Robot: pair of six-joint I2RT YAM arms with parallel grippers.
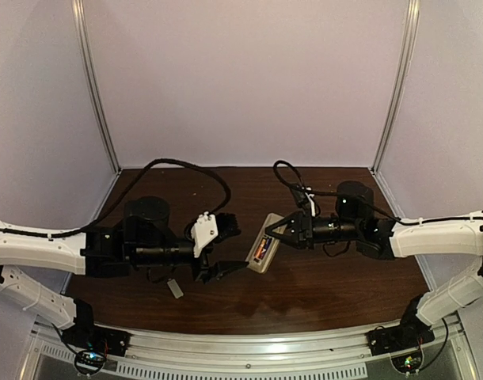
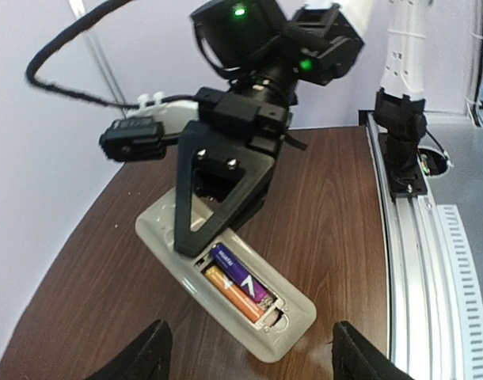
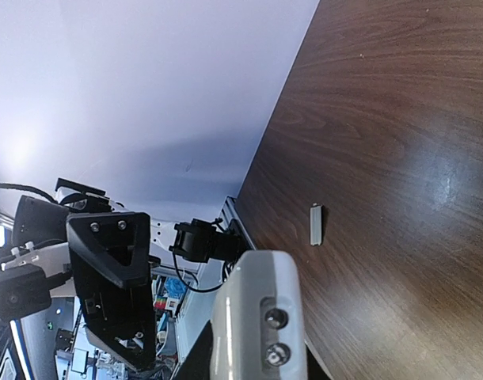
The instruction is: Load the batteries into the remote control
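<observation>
The grey remote is held in the air by my right gripper, shut on its upper end. In the left wrist view its open compartment faces up, with a purple battery and an orange battery lying side by side in it. In the right wrist view the remote shows its end from close up. My left gripper is open, just short of the remote's lower end, with nothing between its fingers.
A small light-grey piece, likely the cover, lies on the table at the front left. Walls bound the back and sides; the table's front is clear otherwise.
</observation>
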